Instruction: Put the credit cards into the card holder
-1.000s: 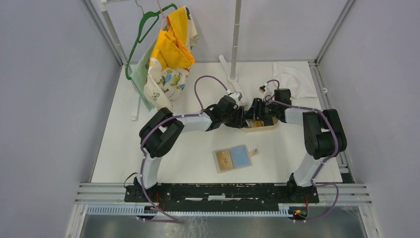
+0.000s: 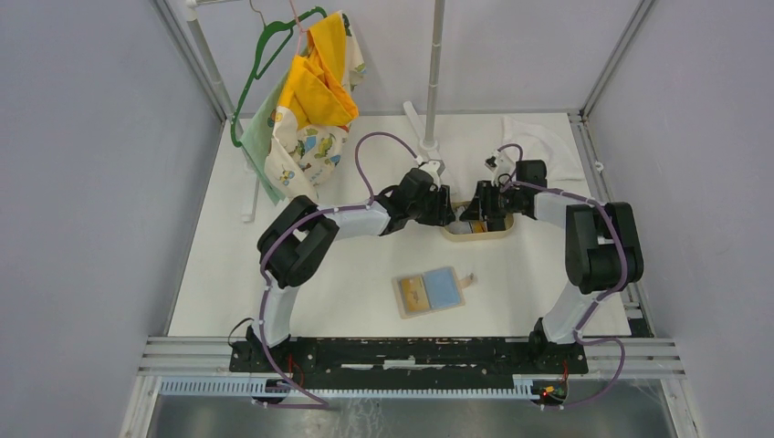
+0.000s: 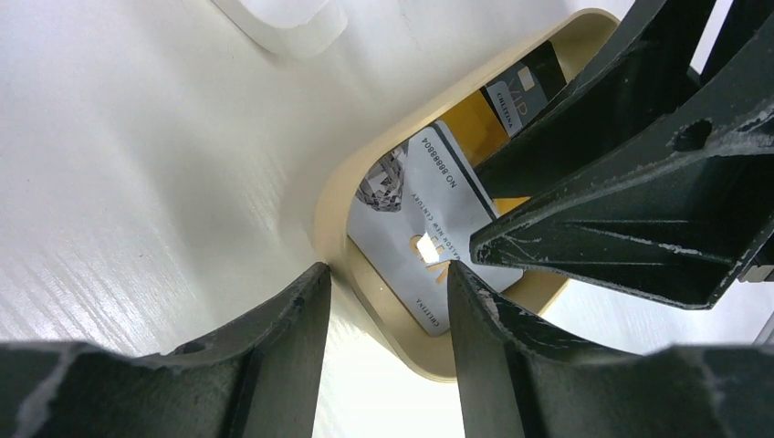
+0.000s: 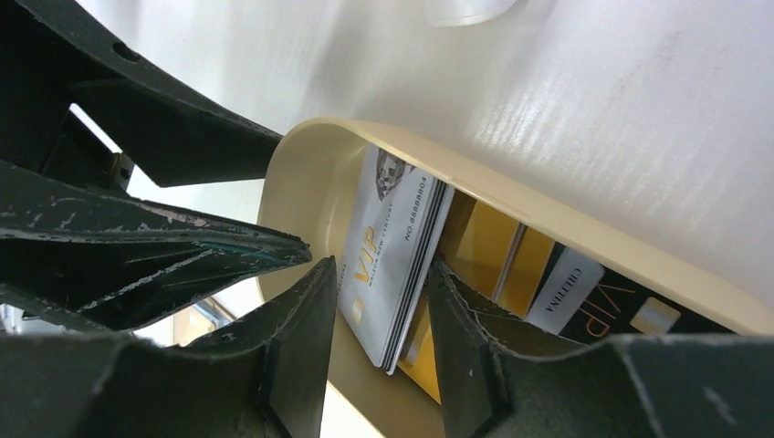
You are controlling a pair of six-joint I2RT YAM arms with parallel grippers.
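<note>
A beige tray point(image 2: 477, 236) holds white cards point(image 2: 463, 226) at its left end. In the right wrist view these white cards point(image 4: 379, 260) lean as a thin stack, with dark edges showing. My right gripper is part open, one finger on either side of the stack; contact is hard to judge. The left gripper stands open at the tray's end, with the end wall between its fingers. In front on the table lies the card holder point(image 2: 429, 292), showing a gold card point(image 2: 413, 294) and a blue surface point(image 2: 443, 287).
Gold cards point(image 4: 497, 246) and black cards point(image 4: 593, 297) fill the rest of the tray. Behind it rise a white pole point(image 2: 434, 82) and its foot. A white cloth point(image 2: 545, 146) lies at the back right. The table's front left is clear.
My right gripper has shifted right, away from the left one, and more of the white cards shows at the tray's left end. My left gripper has moved only slightly.
</note>
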